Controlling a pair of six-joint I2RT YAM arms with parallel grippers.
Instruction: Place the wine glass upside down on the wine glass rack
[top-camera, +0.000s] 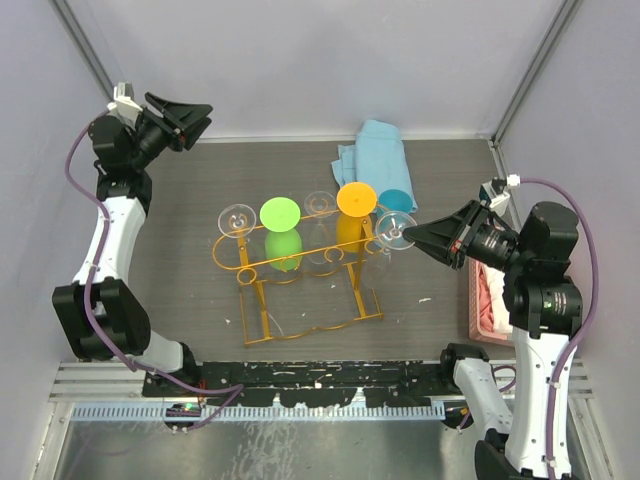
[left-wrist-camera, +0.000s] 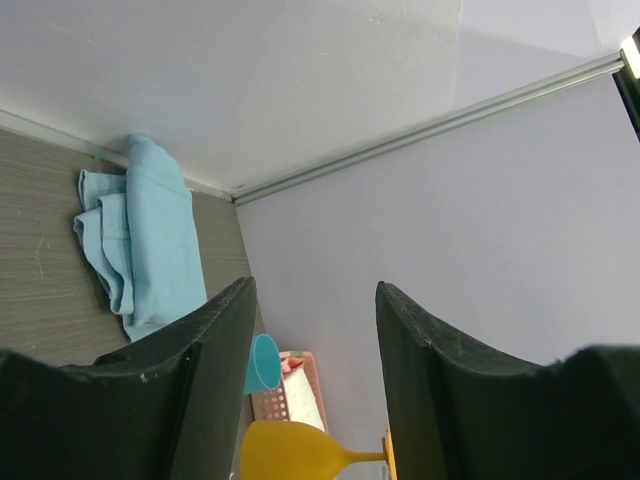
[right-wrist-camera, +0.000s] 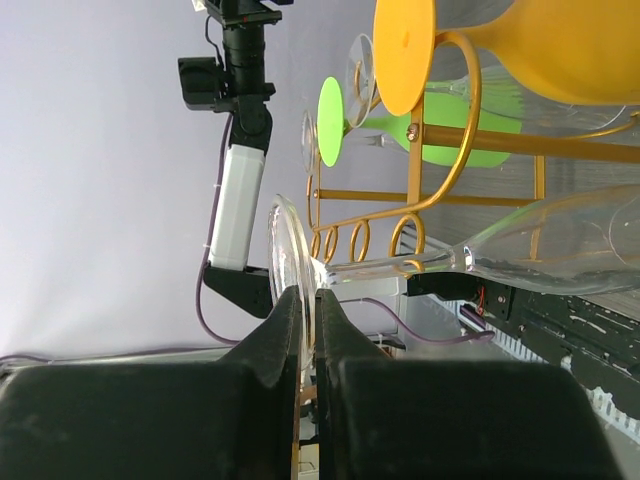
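A gold wire rack (top-camera: 311, 327) holds upside-down glasses: green (top-camera: 279, 213), orange (top-camera: 356, 199) and several clear ones. At the rack's right end, my right gripper (top-camera: 414, 234) is shut on the foot of a clear wine glass (top-camera: 396, 229); in the right wrist view that foot (right-wrist-camera: 282, 250) is between the fingertips, the stem beside the rack's gold loops, the bowl (right-wrist-camera: 555, 240) extending right. Whether it rests on the rack I cannot tell. My left gripper (top-camera: 192, 125) is open and empty, high at the back left.
A folded blue cloth (top-camera: 372, 160) lies at the back of the table (top-camera: 180, 260). A pink basket with cloths (top-camera: 475, 305) stands at the right, partly behind the right arm. The table left of the rack is clear.
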